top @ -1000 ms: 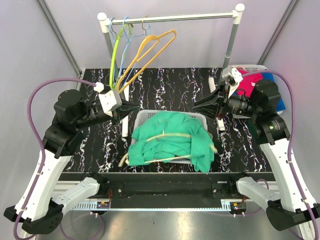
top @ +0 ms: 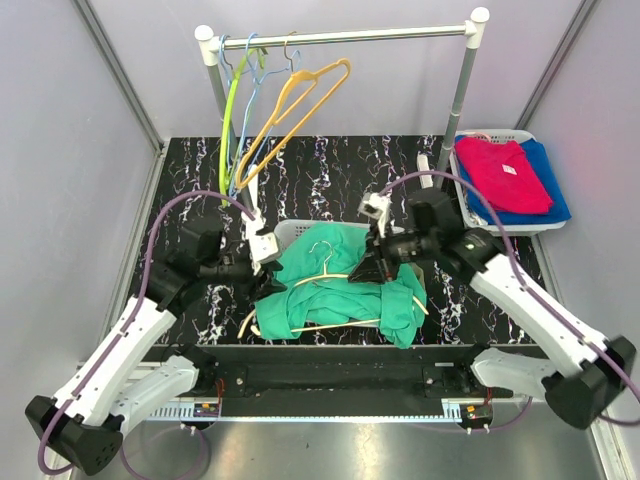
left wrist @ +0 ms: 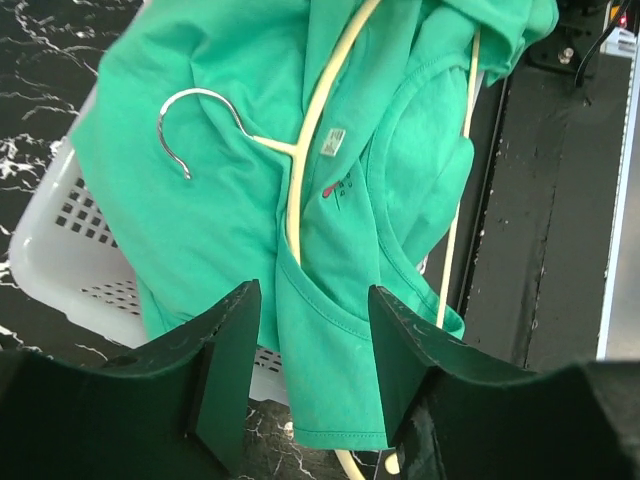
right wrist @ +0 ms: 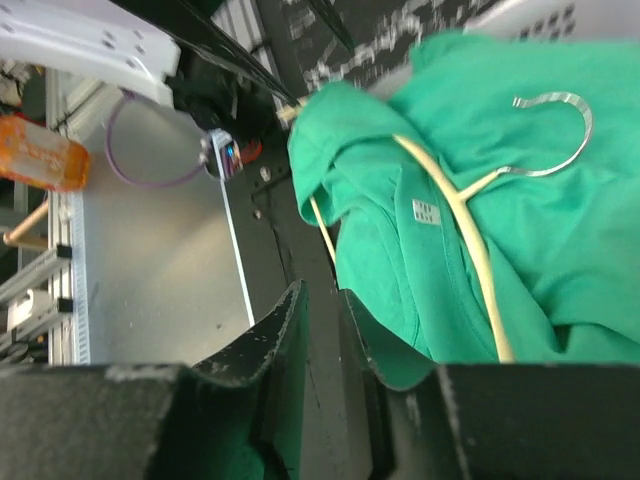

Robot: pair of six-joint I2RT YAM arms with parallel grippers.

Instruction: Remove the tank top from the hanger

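Note:
A green tank top [top: 340,300] lies crumpled in a grey basket [top: 292,228], with a pale hanger [left wrist: 298,210] in it, its metal hook [right wrist: 561,105] turned upward. The hanger's pale lower bar runs along the cloth's near edge. My left gripper [top: 262,278] is over the cloth's left end; in the left wrist view its fingers stand apart with green cloth below and between them. My right gripper [top: 372,265] is above the cloth's right-centre; the right wrist view shows its fingers fairly close together, with nothing clearly held.
A rail [top: 350,36] carries several empty hangers at the upper left. A basket of red and blue clothes [top: 510,180] stands at the back right. Black marble tabletop shows around the middle basket, with the table's front edge just below it.
Both arms have moved inward and down toward the tank top; the right one has swung further left over it. The hook appears more clearly than a second ago.

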